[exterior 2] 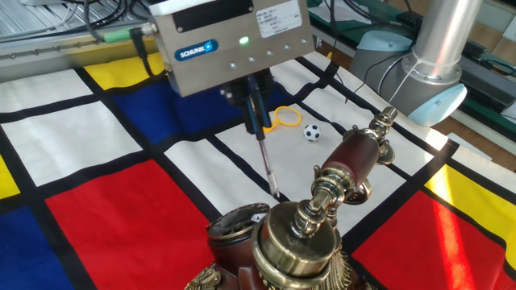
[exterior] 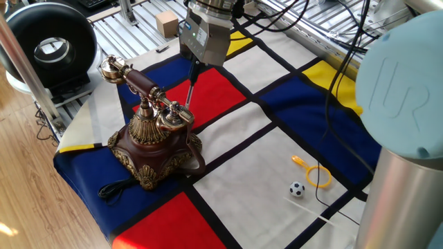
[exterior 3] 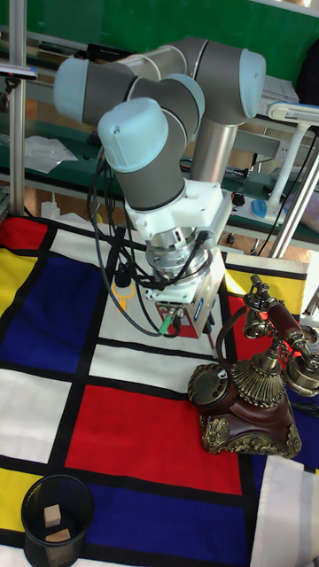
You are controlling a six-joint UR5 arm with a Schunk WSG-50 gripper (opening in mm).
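Observation:
An old-style rotary telephone [exterior: 154, 138], dark red with brass trim, stands upright on the patterned cloth with its handset [exterior: 142, 84] resting across the cradle. My gripper [exterior 2: 259, 125], dark-fingered, is shut on a thin metallic rod [exterior 2: 266, 161] that points down. In exterior view 2 the rod's tip appears just above the dial [exterior 2: 238, 221] and beside the handset's end; whether it touches the telephone I cannot tell. Exterior view 1 shows the rod [exterior: 190, 95] passing behind the near brass end of the handset, which hides its tip. In exterior view 3 the gripper's fingers are mostly hidden.
On the white cloth lie a small soccer ball [exterior: 297, 189] and a yellow ring-shaped toy [exterior: 318, 176]. A black mesh basket [exterior 3: 87, 510] with wooden blocks [exterior 3: 53, 515] stands at a corner. A black cord [exterior: 116, 188] lies beside the telephone.

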